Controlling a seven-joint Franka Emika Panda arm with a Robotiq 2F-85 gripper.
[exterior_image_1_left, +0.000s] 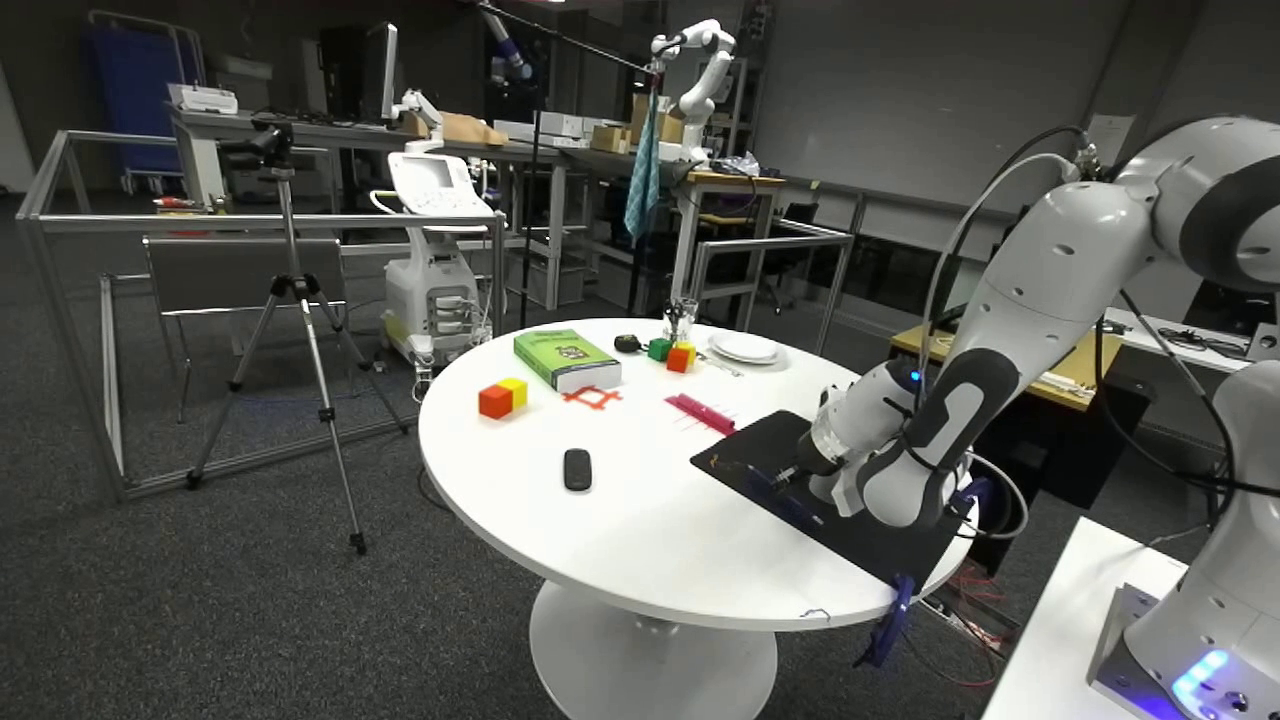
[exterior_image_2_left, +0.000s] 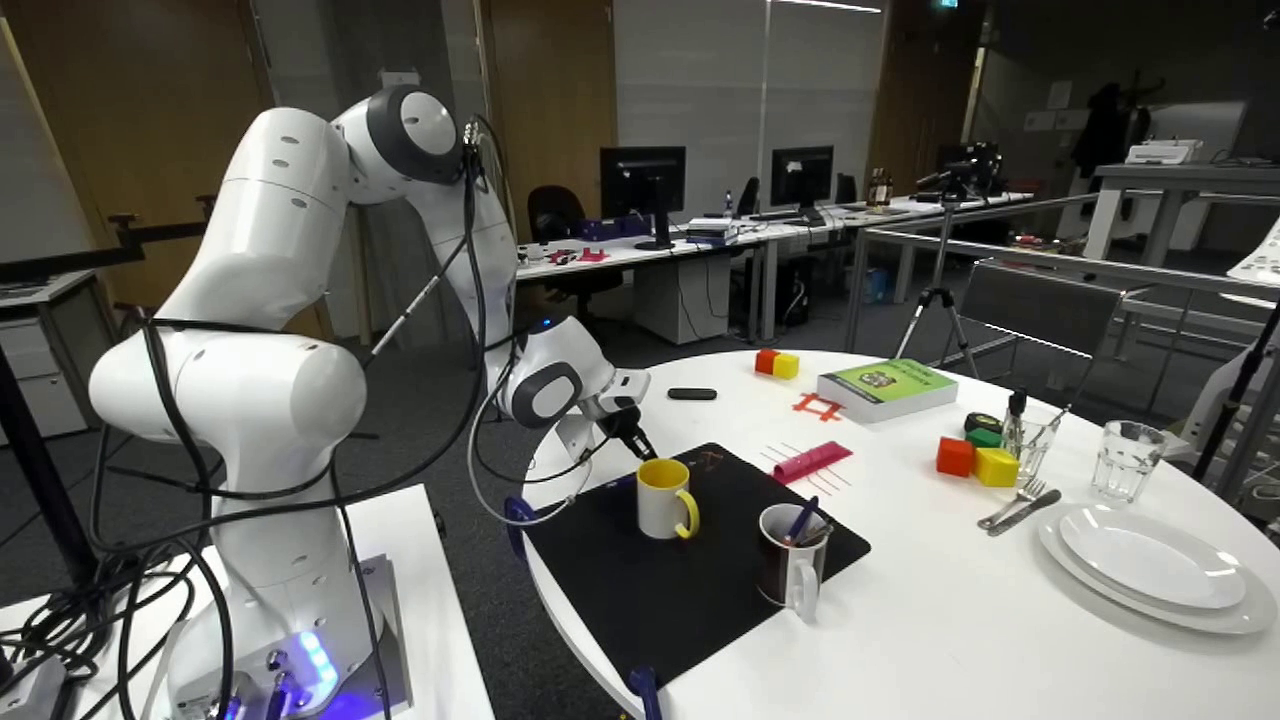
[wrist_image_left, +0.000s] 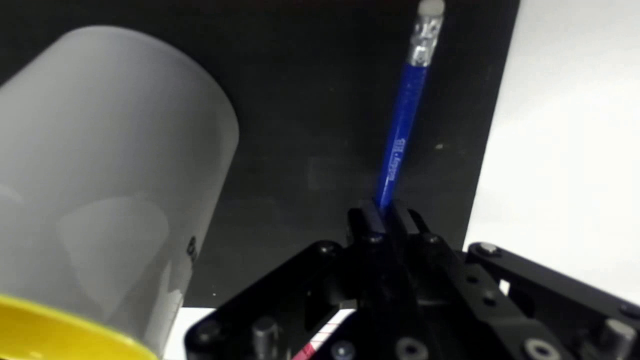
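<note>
A blue pencil (wrist_image_left: 400, 129) with a metal ferrule and pale eraser runs out from between my fingertips in the wrist view. My gripper is shut on it, low over the black mat (wrist_image_left: 288, 180); any gap beneath the pencil is hard to judge. Exterior view 1 shows the gripper (exterior_image_1_left: 782, 478) small and dark near the mat's left edge. A white mug (wrist_image_left: 120, 132) with a yellow inside stands beside the gripper. In exterior view 2 this mug (exterior_image_2_left: 662, 504) is upright and hides part of the mat behind it, and the pencil cannot be made out.
A second mug (exterior_image_2_left: 782, 576) with pens in it stands on the mat. Beyond are a pink-red piece (exterior_image_2_left: 812, 462), coloured cubes (exterior_image_2_left: 956, 456), a green book (exterior_image_2_left: 890, 384), plates (exterior_image_2_left: 1152, 558) and a glass (exterior_image_2_left: 1124, 462). White table in front of the mat is clear.
</note>
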